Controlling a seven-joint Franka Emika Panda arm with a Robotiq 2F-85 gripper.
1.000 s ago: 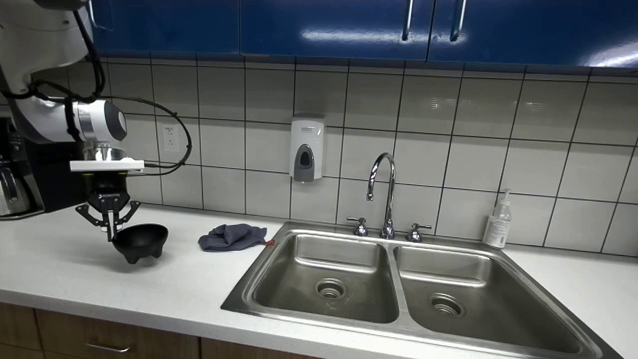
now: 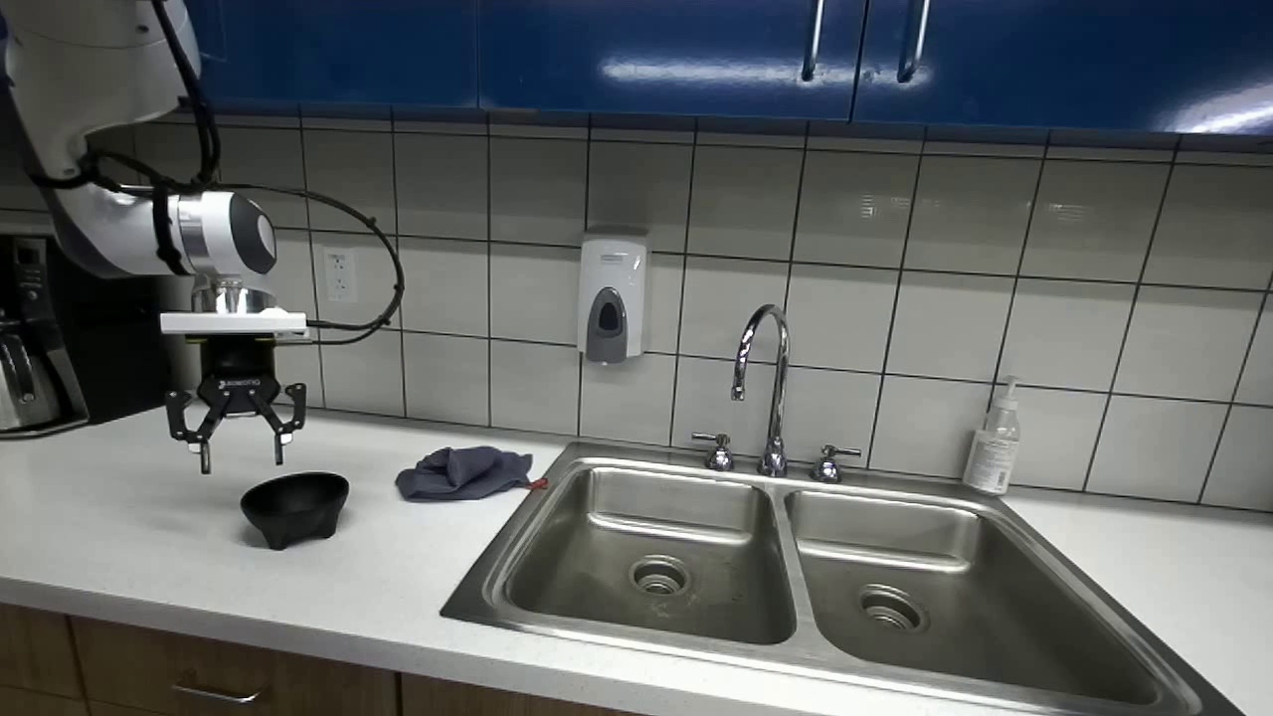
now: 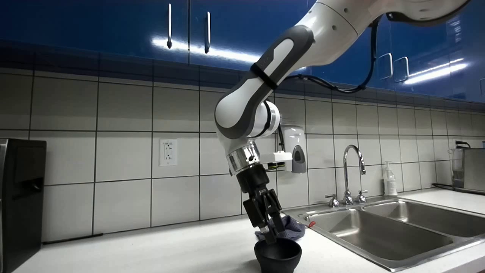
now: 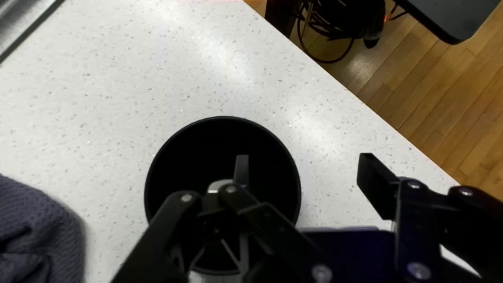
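Observation:
A black bowl (image 2: 294, 506) with short feet rests on the white counter, left of the sink. My gripper (image 2: 244, 458) is open above and slightly behind it, with nothing between its fingers. From the other side, the gripper (image 3: 268, 234) overlaps the back rim of the bowl (image 3: 278, 263). Looking down in the wrist view, the round bowl (image 4: 221, 141) lies under one finger, while the other finger (image 4: 377, 184) is off to the right over bare counter. The bowl's near part is hidden by the gripper; its dark inside looks empty.
A crumpled grey cloth (image 2: 462, 472) lies right of the bowl, beside the double sink (image 2: 477, 601). A coffee maker (image 2: 60, 346) stands at the back left. The counter's front edge is close by the bowl; the surface left of it is clear.
Earlier the gripper was shut on the bowl's left rim, with the bowl off the counter. Now the bowl stands lower and slightly right, and the gripper has opened and moved up and right.

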